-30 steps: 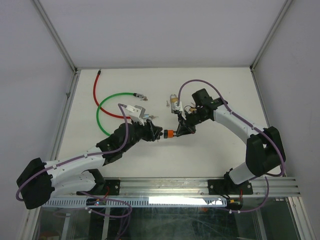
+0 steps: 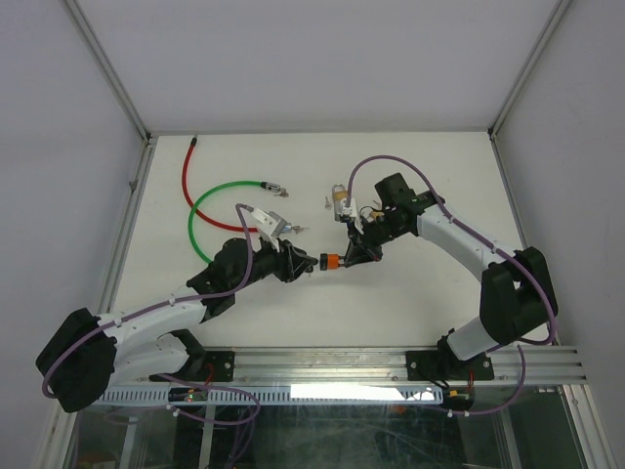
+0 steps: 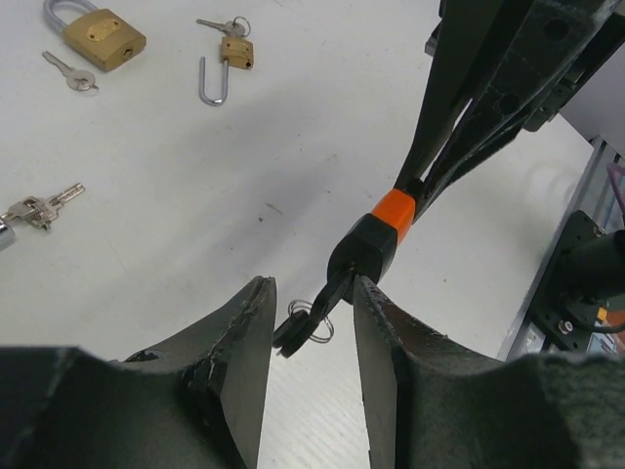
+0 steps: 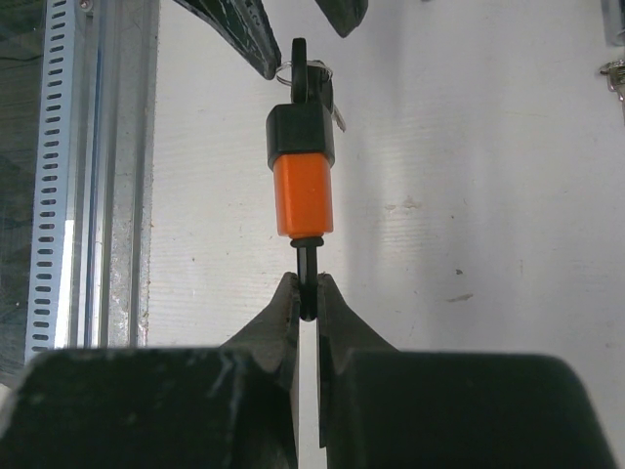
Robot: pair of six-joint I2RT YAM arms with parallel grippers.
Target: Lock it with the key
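Note:
An orange and black lock [image 4: 304, 191] hangs level off my right gripper, which is shut on its thin black shackle [image 4: 307, 262]. From the black end opposite the shackle juts a black-headed key [image 3: 314, 318] carrying a wire ring [image 3: 324, 335]. My left gripper faces this end, its fingers parted with one finger on either side of the key head; I see no clear contact. In the top view the lock [image 2: 333, 261] lies between both grippers. How deep the key sits is hidden.
Brass padlocks, one large [image 3: 105, 39] and one small [image 3: 237, 52], lie with loose keys [image 3: 70, 71] on the white table. Green [image 2: 192, 220] and red [image 2: 186, 179] hoses lie behind the left arm. Near the front edge, the table is clear.
The left gripper has shifted and turned slightly at the key end of the lock. The right arm and the lock stay put.

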